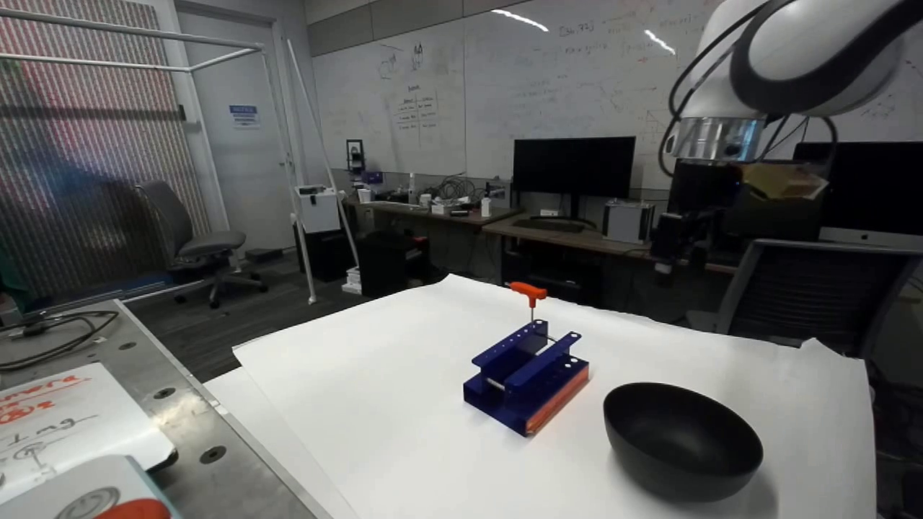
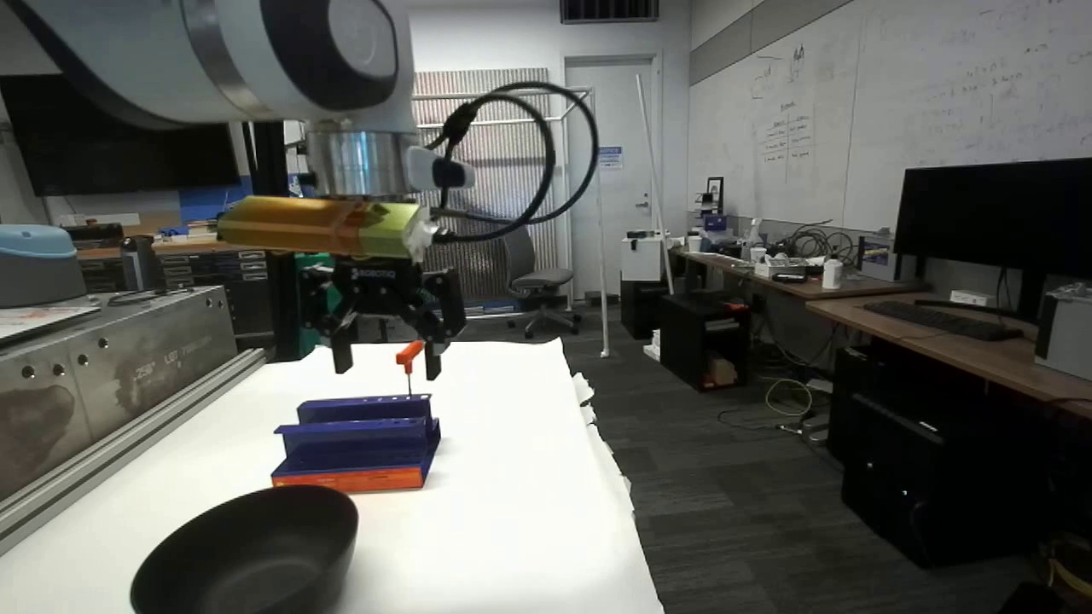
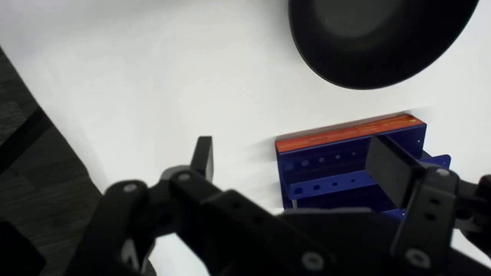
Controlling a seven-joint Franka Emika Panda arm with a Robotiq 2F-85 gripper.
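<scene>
A dark blue holder (image 1: 526, 380) with an orange side stands on the white table covering. One orange-handled hex key (image 1: 530, 293) is upright in a hole at its far end. To the holder's right sits a black bowl (image 1: 683, 441), empty as far as I see. My gripper (image 2: 389, 363) is open, its fingers pointing down and well apart, with nothing held. In exterior view 2 the hex key's handle (image 2: 409, 354) appears between the fingertips, though the gripper's depth is unclear. The wrist view shows the blue holder (image 3: 322, 161) partly behind one finger, and the hex key is hidden there.
White paper (image 1: 363, 406) leaves free room left of the holder. A metal bench (image 2: 123, 358) borders the covering on one side; its other edge drops to the floor (image 2: 696, 491). Desks with monitors (image 1: 573, 169) stand farther back.
</scene>
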